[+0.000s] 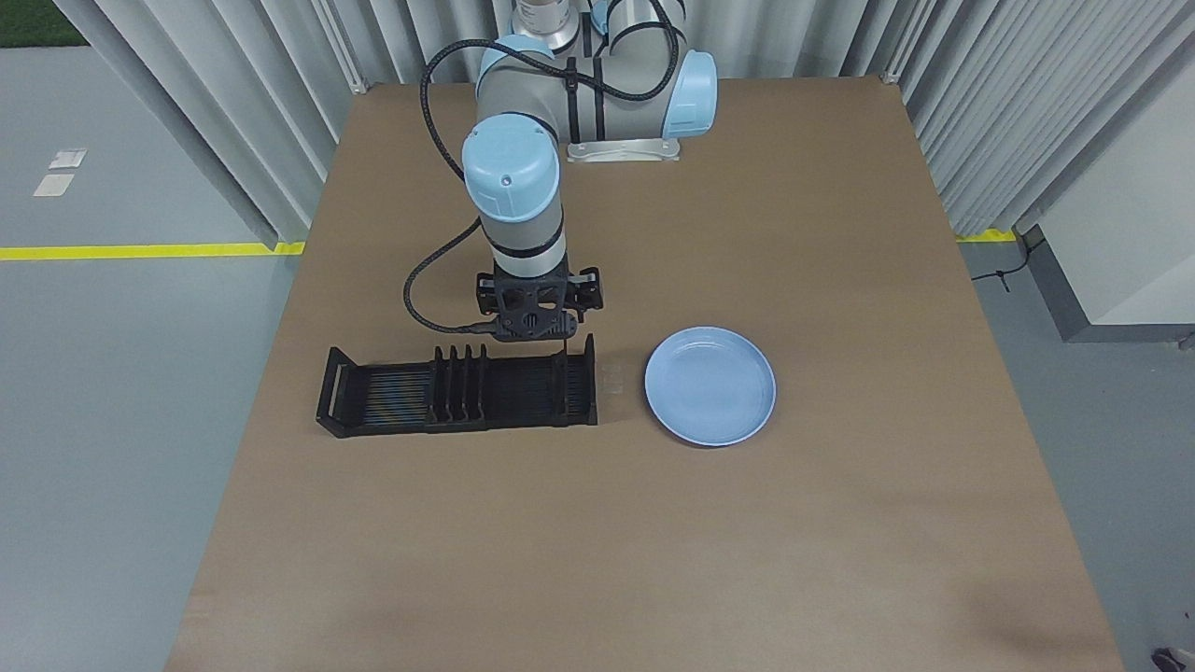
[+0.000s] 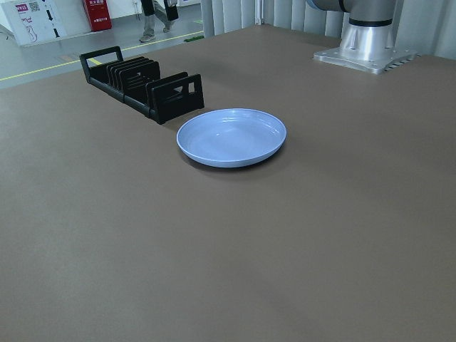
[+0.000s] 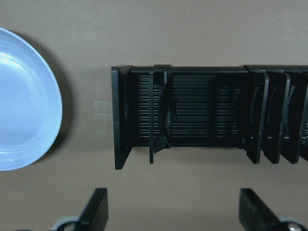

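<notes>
A light blue plate (image 1: pixel 709 385) lies empty on the brown table, right of a black dish rack (image 1: pixel 381 398) with upright dividers; in the left view the plate (image 2: pixel 231 135) sits in front of the rack (image 2: pixel 128 85). My gripper (image 1: pixel 539 315) hangs just behind and above the rack's right end. In the wrist view its two fingers stand wide open at the bottom edge, nothing between them (image 3: pixel 174 208), with the rack (image 3: pixel 207 110) below and the plate (image 3: pixel 24 101) at the left.
The table (image 1: pixel 672 560) is clear in front, to the right and around the rack and plate. The robot's base stands at the back edge by pale curtains. In the left view, a person's legs show beyond the table.
</notes>
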